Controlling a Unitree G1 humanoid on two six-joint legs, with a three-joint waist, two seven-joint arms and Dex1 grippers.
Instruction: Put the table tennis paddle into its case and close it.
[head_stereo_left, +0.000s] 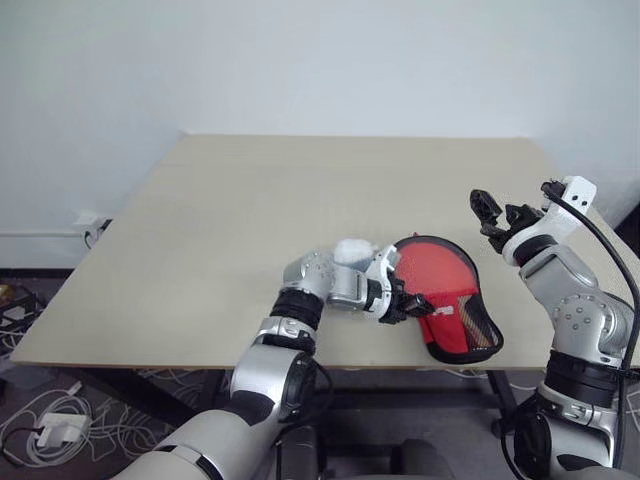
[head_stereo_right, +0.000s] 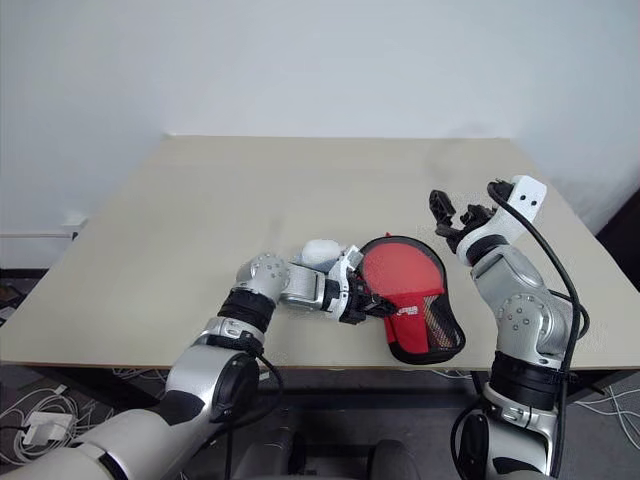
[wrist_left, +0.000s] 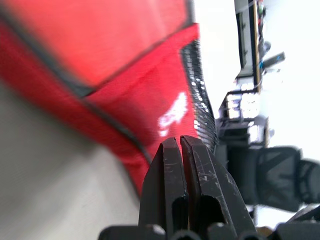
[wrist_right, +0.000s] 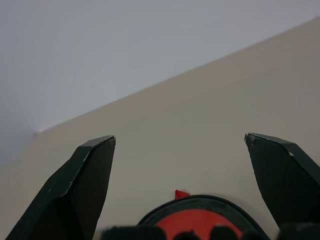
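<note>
The case (head_stereo_left: 450, 328) lies on the right side of the table, black-edged, with a red fabric pocket and a dark mesh panel. In its rounded upper part shows the red face of the paddle (head_stereo_left: 432, 266); the handle is hidden. My left gripper is shut with nothing between its fingers, its tips over the lower red pocket (wrist_left: 145, 107) in the left wrist view. Whether the tips touch the fabric I cannot tell. Beyond the case to the right, my right gripper (head_stereo_left: 496, 208) hangs open and empty above the table. The zipper's state is unclear.
A whitish rounded object (head_stereo_left: 353, 251) sits behind my left wrist, left of the case. The table (head_stereo_left: 250, 200) is clear across its left and far parts. The case's lower end lies close to the front edge.
</note>
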